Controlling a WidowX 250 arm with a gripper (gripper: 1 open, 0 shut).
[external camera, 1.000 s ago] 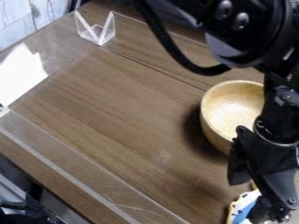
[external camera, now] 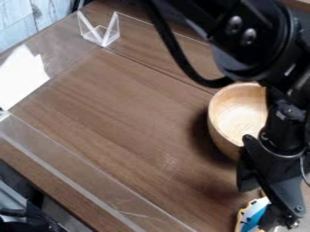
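Note:
The black gripper (external camera: 269,195) reaches down at the lower right, just in front of a light wooden bowl (external camera: 234,116), which it partly covers. Below the gripper, at the bottom edge of the view, lies a small object (external camera: 252,216) in pale yellow and blue, mostly hidden by the gripper. Whether the gripper touches it cannot be told. The gripper's fingertips are hard to make out against that object.
The wooden table (external camera: 115,118) is clear across its middle and left. Clear acrylic strips run along its edges, with a transparent bracket (external camera: 100,32) at the top left. The arm and a black cable hang over the upper right.

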